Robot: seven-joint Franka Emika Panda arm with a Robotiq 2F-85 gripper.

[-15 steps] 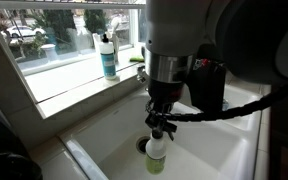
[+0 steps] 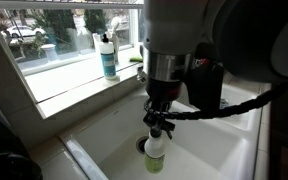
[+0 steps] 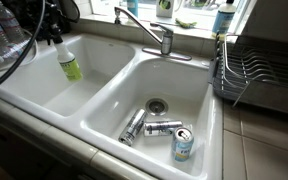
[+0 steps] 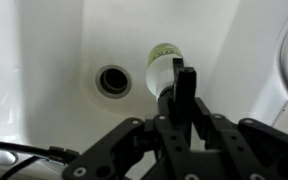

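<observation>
A white bottle with a green label [image 3: 72,71] is in the left basin of the sink, its dark top up at my gripper. In the first exterior view the same bottle [image 2: 154,158] appears below the gripper [image 2: 159,126], beside the drain. Looking down from the wrist, I see the bottle [image 4: 165,62] partly covered by the dark parts at my gripper. These dark parts merge with the bottle's top, so how far apart the gripper's fingers stand is hidden. Whether the bottle's base touches the basin floor is unclear.
Several cans, one of them upright [image 3: 183,143], are in the right basin [image 3: 124,100]. A faucet [image 3: 164,40] stands behind the divider. A wire dish rack [image 3: 259,72] is at the right, and a soap bottle [image 2: 108,58] stands on the windowsill.
The arm, the gripper and the bottle have shifted only very slightly. Nothing else has visibly moved.
</observation>
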